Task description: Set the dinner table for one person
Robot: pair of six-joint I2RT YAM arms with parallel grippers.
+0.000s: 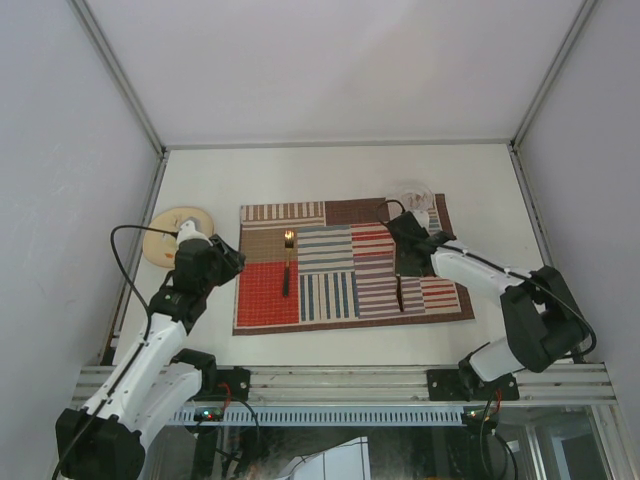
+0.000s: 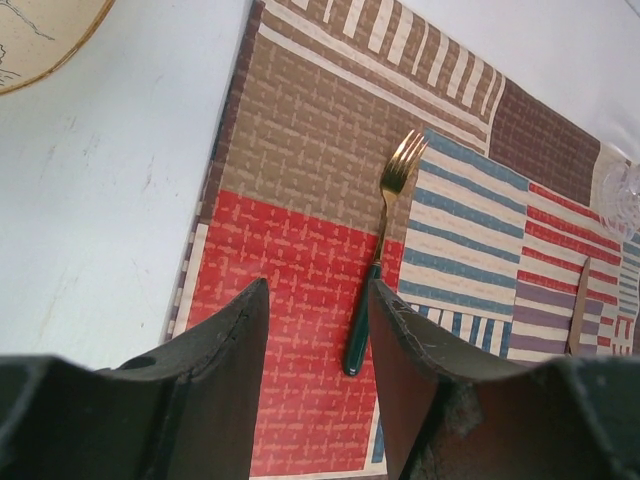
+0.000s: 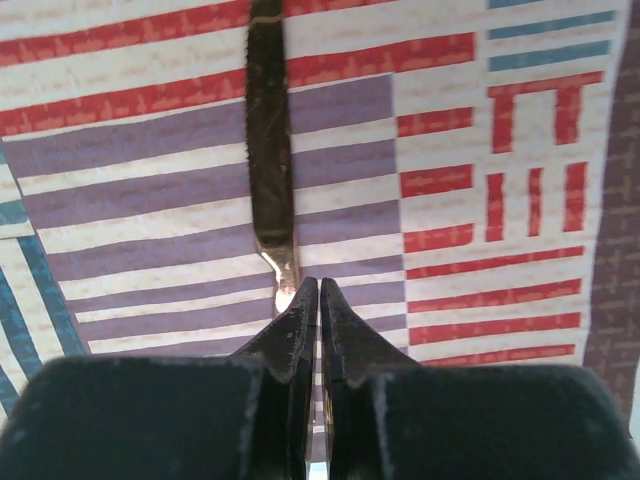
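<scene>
The fork (image 1: pixel 287 267), gold-toned with a dark green handle (image 2: pixel 361 327), lies on the mat's left half. My left gripper is open above the mat's left side, empty. On the right half, my right gripper is shut above the knife (image 3: pixel 270 170), whose serrated blade extends beyond the fingertips; in the top view the knife (image 1: pixel 399 295) shows below the wrist. A round beige plate (image 1: pixel 160 245) sits left of the mat, partly hidden by the left arm. A clear item (image 1: pixel 410 190), probably a glass, stands at the mat's back right.
The patchwork mat (image 1: pixel 325 305) covers the middle of the white table (image 1: pixel 330 170). Bare table runs along the back and front of the mat. Walls and metal rails bound the workspace.
</scene>
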